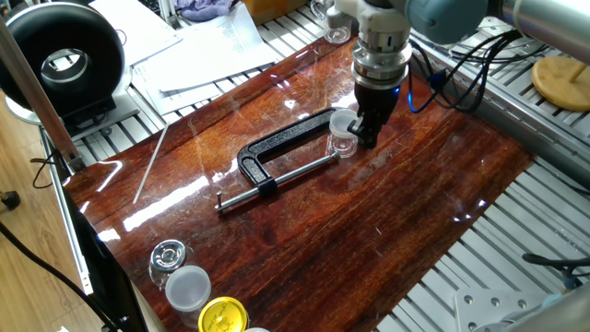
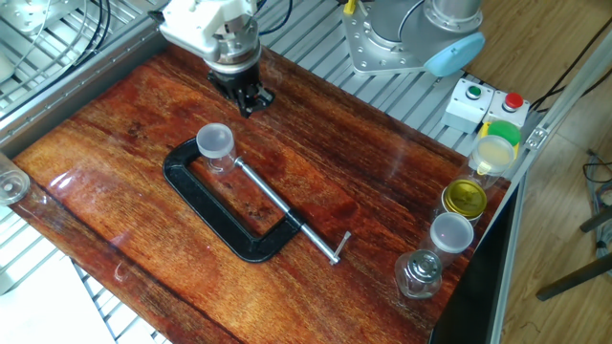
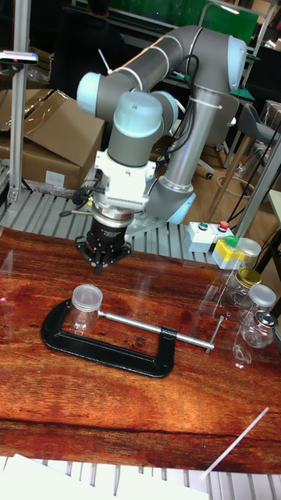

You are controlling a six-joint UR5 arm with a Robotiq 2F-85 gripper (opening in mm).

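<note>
A black C-clamp with a silver screw lies flat on the glossy reddish-brown table. Between its open end and the screw tip stands a small clear jar with a frosted lid, upright. My dark gripper points down above the table, behind the jar as exterior view 3 sees it. Exterior view 2 shows the gripper apart from the jar, with no object visible at its fingers. In exterior view 1 the gripper overlaps the jar's edge. How far its fingers stand apart is unclear.
Lidded jars line one table edge, among them a frosted-lid jar, a gold-lid jar and a silver-lid jar. Another clear jar stands at the opposite side. Open table surface lies around the clamp.
</note>
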